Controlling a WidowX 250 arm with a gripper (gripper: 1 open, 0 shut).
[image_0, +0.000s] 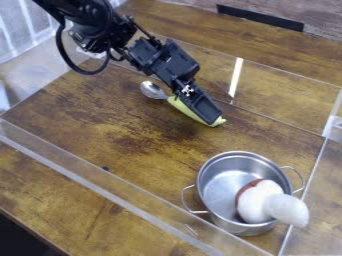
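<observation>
My black gripper (207, 116) reaches down from the upper left over a yellow-green object (185, 110) lying on the wooden table (94, 140); whether anything is between its fingers is hidden by the gripper body. The yellow-green object is the handle of a spoon (152, 90), whose metal bowl lies just left of it. At the lower right a steel pot (222, 182) holds a white object with a brown part (254, 200) and another white piece (287, 210).
Clear plastic walls (107, 185) border the work area along the front and right. The left middle of the table is bare. A white strip (235, 78) is at the back, behind the gripper.
</observation>
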